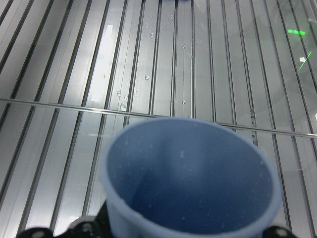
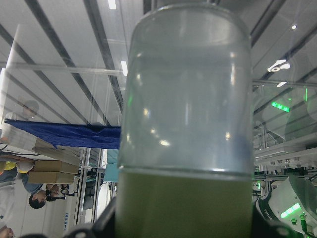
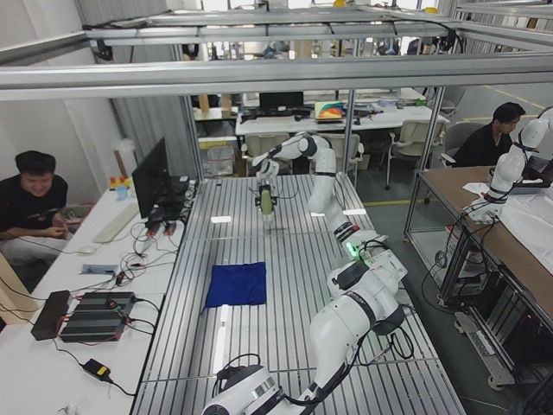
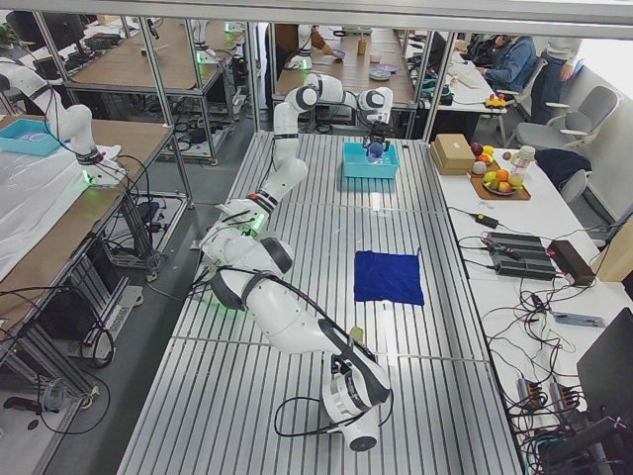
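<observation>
In the left wrist view a blue cup (image 1: 190, 178) fills the lower middle, with my left gripper shut on it. In the camera right view this cup (image 4: 375, 150) is over a light-blue bin (image 4: 358, 168) at the far end. My right gripper is shut on a clear bottle (image 2: 183, 109) with a green upper part, seen upright over the metal deck in the camera left view (image 3: 267, 202). A dark blue cloth (image 3: 236, 284) lies flat on the deck (image 3: 199, 354).
Cardboard boxes (image 4: 453, 153), a fruit board (image 4: 499, 187), electronics and a monitor (image 3: 151, 180) stand on the side tables. Both arms reach over the deck from one side; the deck around the cloth is clear.
</observation>
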